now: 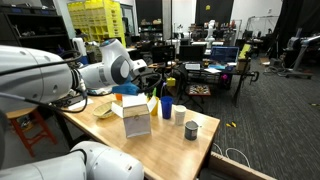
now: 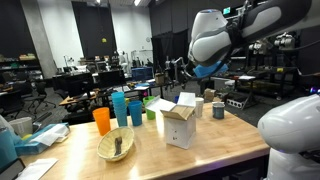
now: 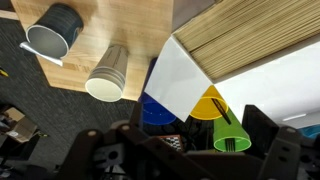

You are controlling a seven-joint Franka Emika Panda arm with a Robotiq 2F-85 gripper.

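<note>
A pale box [image 1: 136, 124] with white upper flaps stands on the wooden table, and my gripper [image 1: 146, 76] hangs above it, clear of its top. From the other side, the box [image 2: 180, 130] shows with a flap [image 2: 186, 99] sticking up, the gripper [image 2: 192, 72] higher still. In the wrist view a white flap [image 3: 180, 80] lies below the gripper, whose dark fingers [image 3: 127, 132] are spread wide at the lower edge. Nothing is seen clasped between them. Part of the box is cut off at the right of that view.
Beside the box stand a blue cup [image 1: 167, 107], a white cup [image 1: 180, 117] and a grey mug [image 1: 191, 131]. Yellow [image 3: 208, 105] and green [image 3: 230, 130] cups are close by. A basket [image 2: 115, 145] and an orange cup [image 2: 102, 121] sit on the far side. The table front is clear.
</note>
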